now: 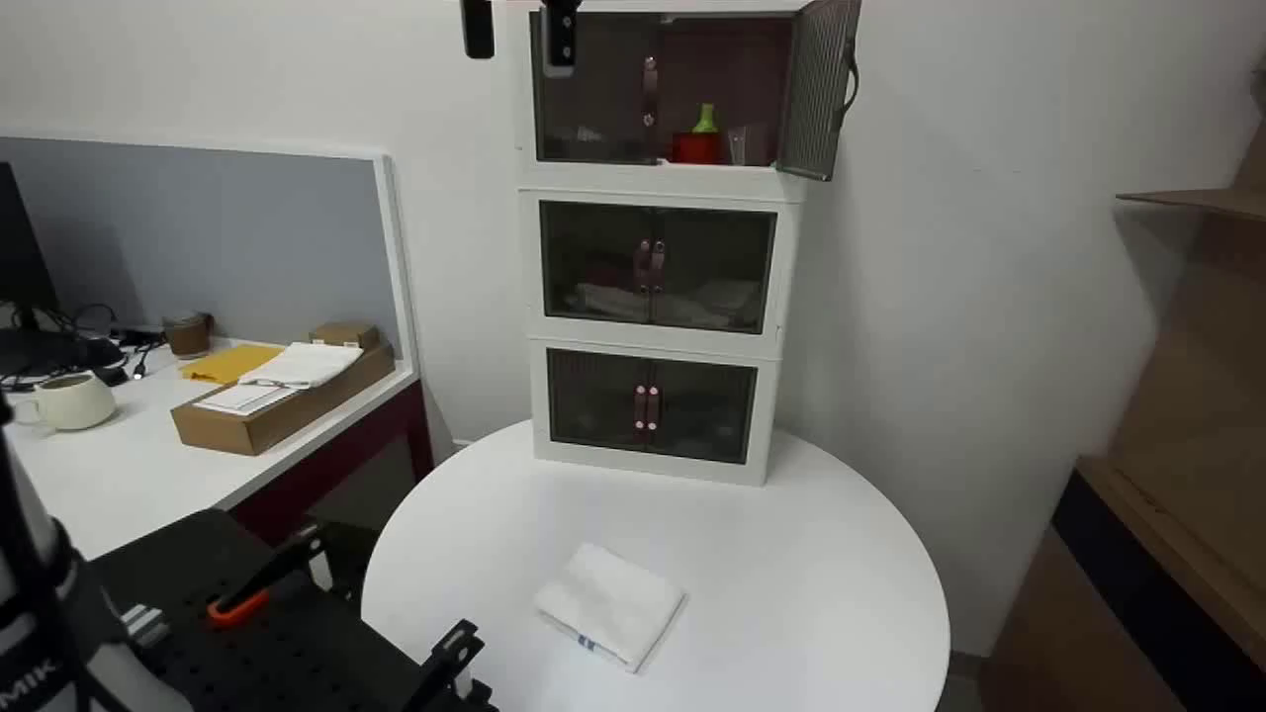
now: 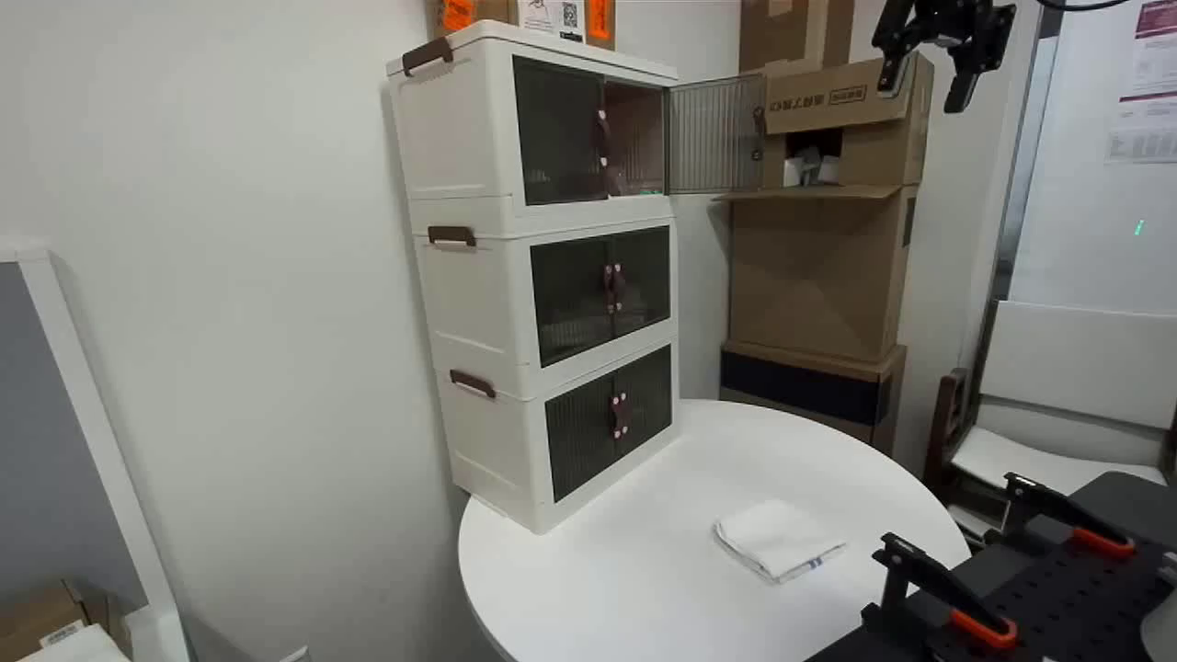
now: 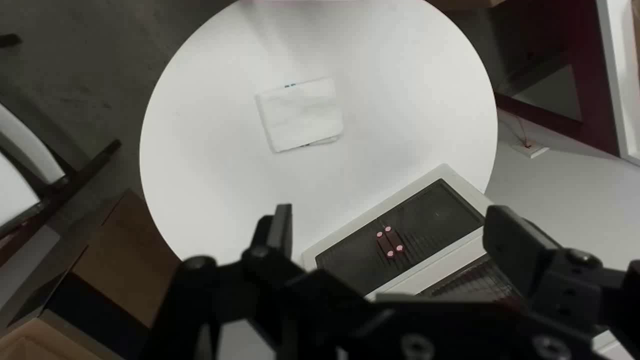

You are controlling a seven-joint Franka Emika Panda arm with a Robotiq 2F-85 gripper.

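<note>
A folded white towel [image 1: 611, 603] with small blue marks lies flat on the round white table [image 1: 819, 570]. Behind it rises a stack of white cabinets [image 2: 474, 309] with dark doors. On the top unit, the right-hand door [image 1: 819, 89] is swung open; the left one is shut, as are the doors of the lower units. A red object [image 1: 697, 147] and a green-topped item [image 1: 706, 118] are inside the top unit. My gripper [image 2: 924, 97] hangs high in front of the stack, its fingers wide apart and empty. In the wrist view the towel [image 3: 300, 114] is far below the open gripper.
A black perforated base plate with clamps [image 2: 1037, 585] borders the table's near side. Cardboard boxes [image 2: 817, 265] stand beyond the open door. At the left, a desk [image 1: 71, 475] carries a mug [image 1: 75, 401] and a long box [image 1: 279, 403]. Around the towel the tabletop is clear.
</note>
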